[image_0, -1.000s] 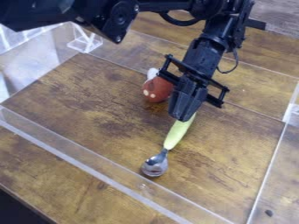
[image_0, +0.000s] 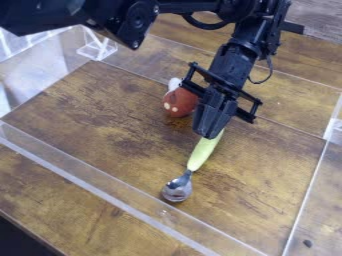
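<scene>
My black gripper (image_0: 214, 112) hangs over the middle of the wooden surface, fingers pointing down, over the upper end of a spoon with a pale yellow-green handle (image_0: 203, 150). The spoon's metal bowl (image_0: 178, 188) points toward the front. The gripper looks shut; whether it touches the handle cannot be told from this view. Behind the gripper, to its left, sits a red object (image_0: 179, 103) with a small white part, partly hidden by the gripper.
A wooden board (image_0: 94, 140) is bordered by clear plastic edges on the left, front and right. The left half and the front right of the board are clear.
</scene>
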